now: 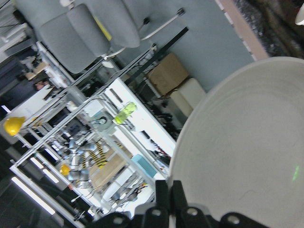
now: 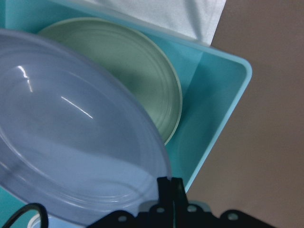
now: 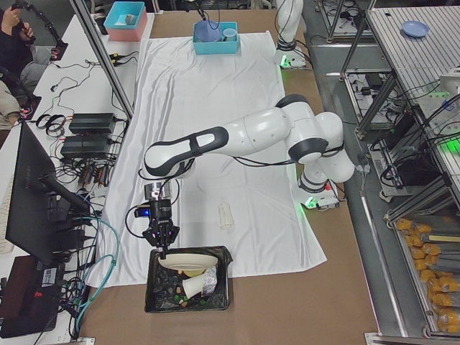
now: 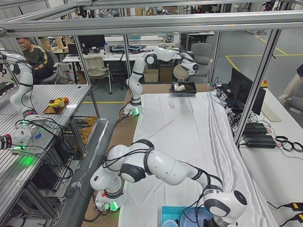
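Observation:
My left gripper [image 3: 162,244] is shut on the rim of a white plate [image 1: 242,137], held tilted over a black lined bin [image 3: 154,295] that holds a white cup [image 3: 192,285], foil-like scraps and small bits. At the far end my right gripper is shut on the rim of a blue translucent plate [image 2: 76,133], tilted over a turquoise bin [image 2: 218,95]. A pale green plate [image 2: 152,80] lies inside that bin, with a cup [image 3: 229,34] beside it.
A white cloth [image 3: 201,93] covers most of the table between the bins, with a thin pale strip [image 3: 226,215] lying on it. A monitor and cables crowd one side; metal frames stand around.

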